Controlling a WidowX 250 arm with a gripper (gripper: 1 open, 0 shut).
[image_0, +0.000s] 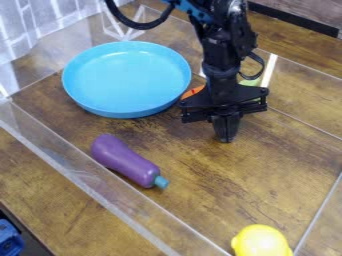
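My black gripper (225, 115) is down low over the wooden board (187, 200), right of the blue bowl, with its fingers close to the surface. It looks shut; whether anything is between the fingers is hidden. An orange object (193, 94) shows partly behind its left side, and a pale greenish item is partly visible behind it at the right.
The blue bowl (127, 78) stands at upper left. A purple eggplant-like toy (123, 157) lies lower left, and a yellow lemon-like toy (261, 243) at the bottom right. The board's middle is clear.
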